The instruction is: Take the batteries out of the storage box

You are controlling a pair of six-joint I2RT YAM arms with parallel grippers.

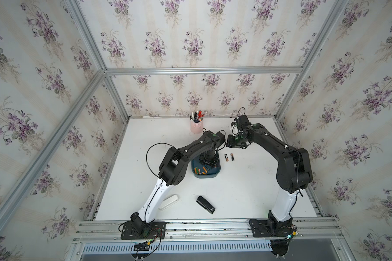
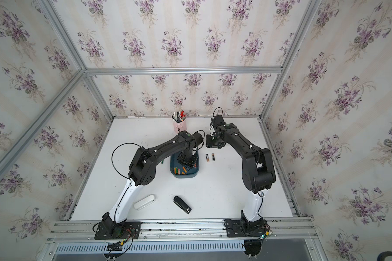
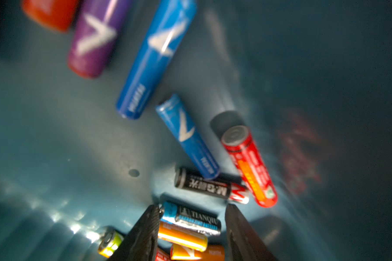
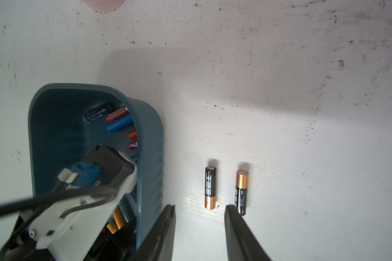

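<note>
The blue storage box [image 1: 206, 175] stands mid-table with loose batteries inside. My left gripper is down in it, fingers apart. A TIANQIU battery [image 3: 191, 217] and an orange battery [image 3: 183, 236] appear between its fingers; contact cannot be judged. Beyond the fingertips lie a black M&G battery [image 3: 206, 184], a red battery [image 3: 250, 167], a small blue one [image 3: 189, 137], a larger blue one [image 3: 154, 61] and a purple one [image 3: 98, 39]. Right of the box, two black-and-copper batteries [image 4: 210, 187] [image 4: 241, 191] rest on the table. Above the table nearby, my right gripper is open and empty.
Behind the box stands a pink pen cup [image 1: 196, 126]. A black case [image 1: 205, 204] and a white case [image 1: 168, 201] lie near the front edge. The left arm reaches across the box's left wall. Right of the two loose batteries the tabletop is bare.
</note>
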